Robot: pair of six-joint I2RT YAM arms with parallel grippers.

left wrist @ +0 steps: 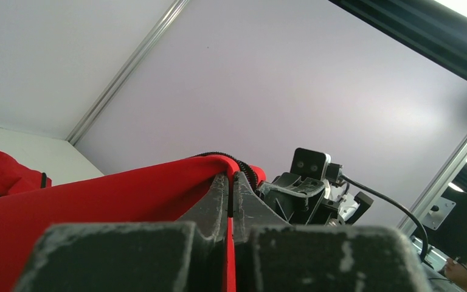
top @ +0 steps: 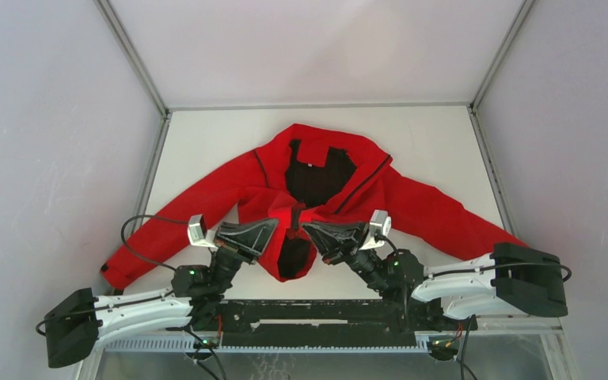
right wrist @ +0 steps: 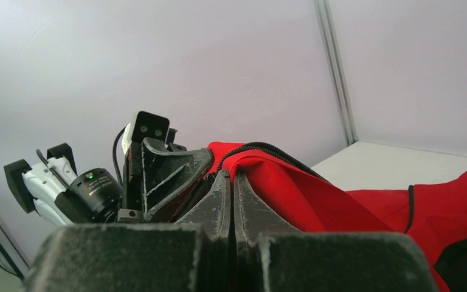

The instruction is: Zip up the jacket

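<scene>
A red jacket (top: 206, 190) with a black lining lies spread on the white table, and its lower front is lifted between the two arms. My left gripper (top: 275, 222) is shut on a fold of one front edge; the left wrist view shows the red cloth (left wrist: 127, 188) pinched at the tips, black zipper teeth (left wrist: 246, 172) just behind them. Facing it, my right gripper (top: 304, 226) is shut on the other front edge, where red cloth (right wrist: 255, 164) and a black zipper tape (right wrist: 273, 149) rise over its tips. Whether the zipper's two sides are joined cannot be made out.
One sleeve (top: 131, 265) reaches to the table's front left, the other (top: 475, 233) to the right edge. White walls enclose the table (top: 435, 142) at the back and sides. Bare table shows at the back corners.
</scene>
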